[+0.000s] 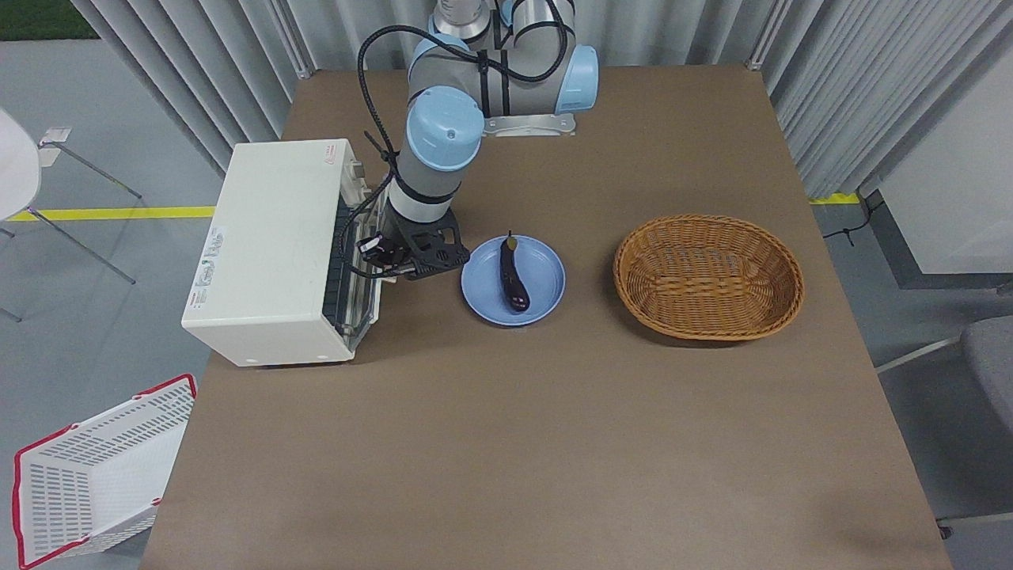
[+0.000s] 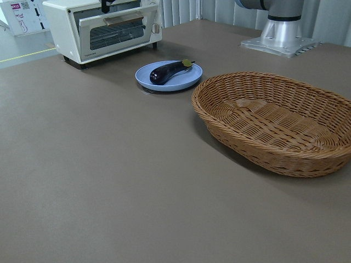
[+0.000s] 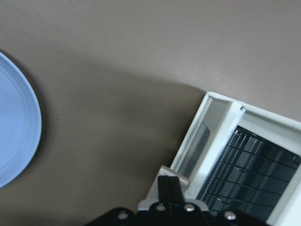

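A white toaster oven sits on the table's left, its glass door partly swung down in the left view. My gripper is at the metal door handle; its fingers look close together, though whether the handle is between them I cannot tell. In the wrist view the oven's wire rack shows behind the door. A dark eggplant lies on a blue plate just right of the oven.
A wicker basket stands on the table's right. The table's front half is clear. A white crate with red rim is off the table at lower left.
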